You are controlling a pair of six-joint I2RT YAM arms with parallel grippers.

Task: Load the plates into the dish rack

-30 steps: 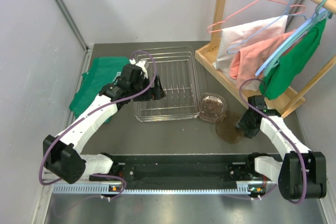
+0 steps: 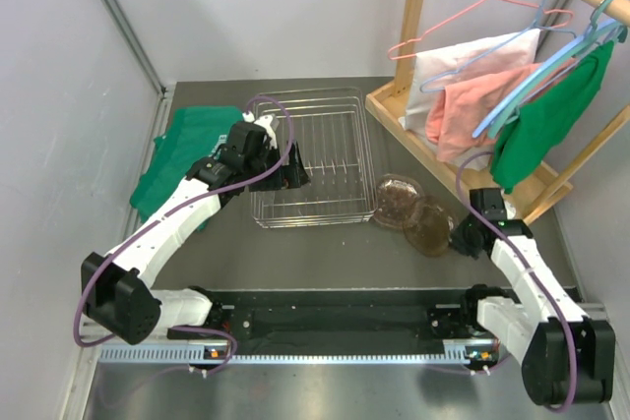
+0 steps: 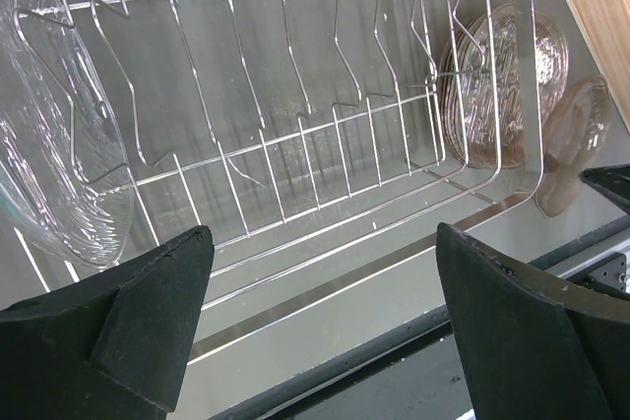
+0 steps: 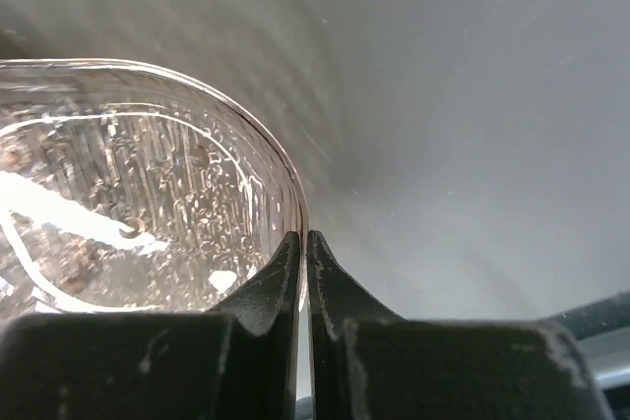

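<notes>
In the right wrist view a clear brownish glass plate (image 4: 128,194) has its rim pinched in my right gripper, whose fingers are closed together. From the top, this plate (image 2: 429,227) lies right of the rack, overlapping a stack of similar plates (image 2: 396,200). The wire dish rack (image 2: 313,215) stands mid-table. One clear plate (image 3: 59,135) stands in its left end, seen from the left wrist. Over the rack's left side hovers my left gripper, fingers wide apart and nothing between them.
A wooden clothes stand (image 2: 433,150) with hangers and cloths rises behind the plates at the right. A green cloth (image 2: 182,159) lies left of the rack. The table (image 2: 295,263) in front of the rack is bare.
That plate has shifted and tilted, lifting slightly with the gripper. My left arm stays nearly still.
</notes>
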